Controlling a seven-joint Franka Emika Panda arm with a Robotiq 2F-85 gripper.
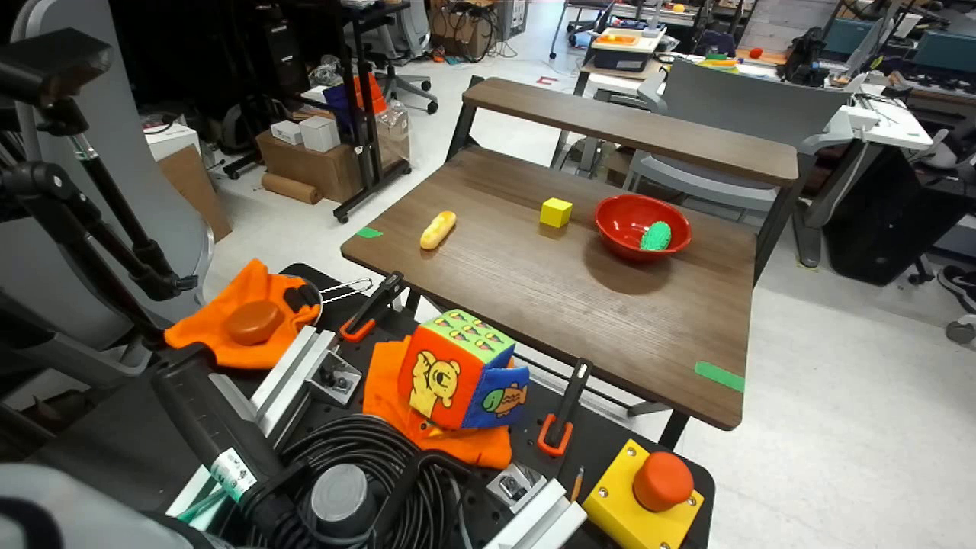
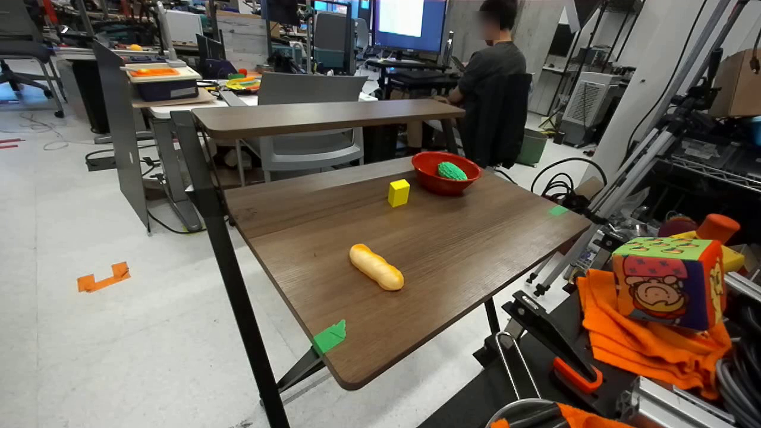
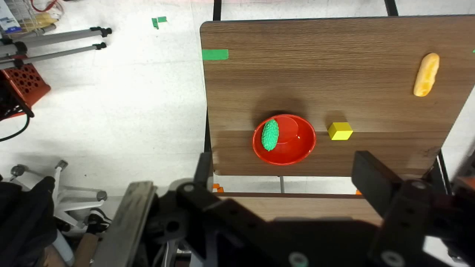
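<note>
My gripper stands open high above the table, with nothing between its dark fingers. A red bowl sits toward the table's back right in exterior view 1, with a green bumpy object inside it. Beside the bowl, a little apart, rests a yellow block. A bread-like yellow roll lies near the opposite end of the table. In the wrist view I look down on the bowl, the green object, the block and the roll.
A raised shelf runs along the table's back edge. The middle and front of the brown tabletop are clear. On the black stand in front lie a soft picture cube, clamps and a yellow box with a red button.
</note>
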